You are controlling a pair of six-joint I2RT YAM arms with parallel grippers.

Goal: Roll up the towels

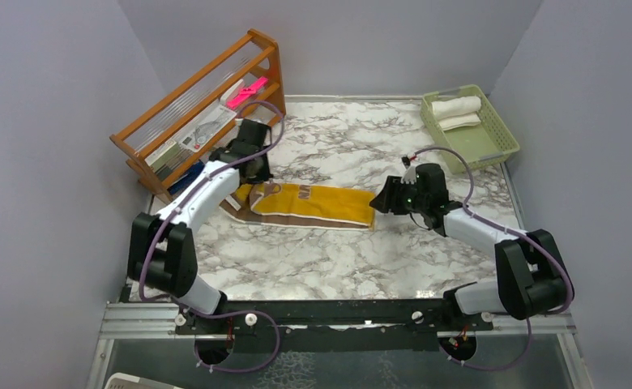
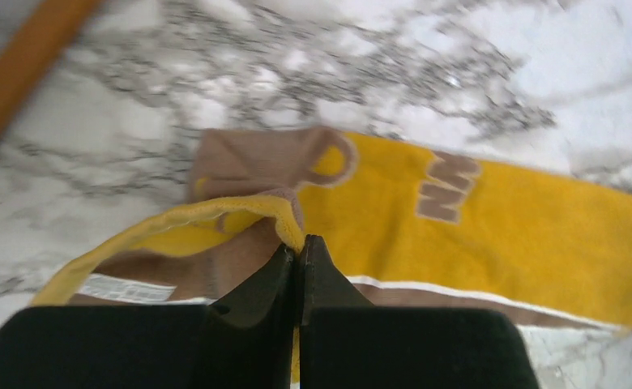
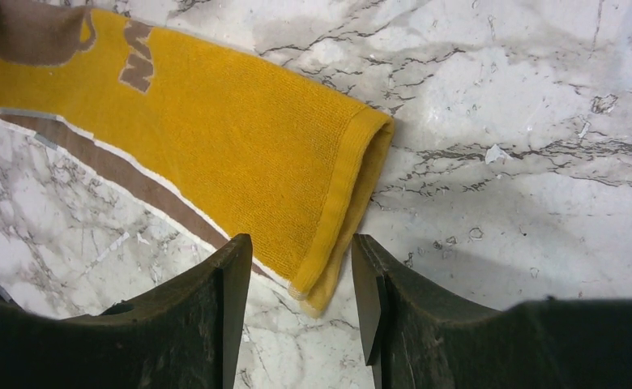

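Observation:
A yellow and brown towel [image 1: 329,203] lies folded into a long strip on the marble table. Its left end is lifted and bent where my left gripper is shut on the fabric, pinching a raised yellow fold [image 2: 215,209]. At the towel's right end, the folded layers [image 3: 341,203] lie flat with their edges slightly apart. My right gripper stands open over that end, its fingers spread to either side of the lower corner, nothing gripped. The part of the towel below the left fingers is hidden in the left wrist view.
A wooden rack [image 1: 268,61] holding several items stands close behind my left arm. At the back right is a green basket [image 1: 491,151] with rolled white towels [image 1: 456,108] inside. The marble in front of and behind the strip is bare.

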